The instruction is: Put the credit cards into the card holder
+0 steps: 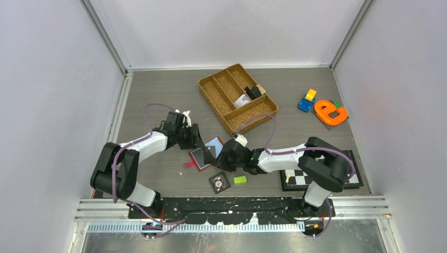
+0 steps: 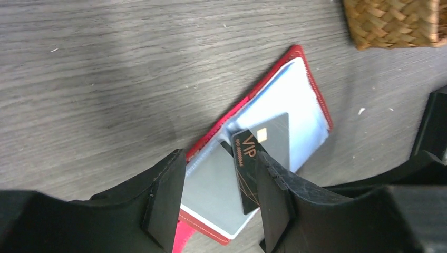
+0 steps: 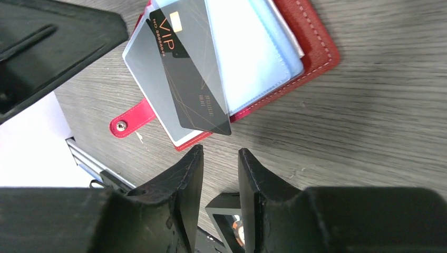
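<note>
The red card holder [image 3: 316, 52] lies open between my grippers, its strap at the lower left. On its sleeves lies a black VIP card [image 2: 244, 163], partly grey with glare. My left gripper stands open above the holder's near-left end, its fingertips apart with nothing held. My right gripper is open with nothing between its fingers, just beside the holder's edge near the VIP card's lower end.
A wicker tray [image 1: 213, 95] sits behind. A square dark object [image 1: 219, 183] and a green block [image 1: 240, 180] lie in front. A checkerboard [image 1: 292, 179] and toys [image 1: 327, 110] are to the right.
</note>
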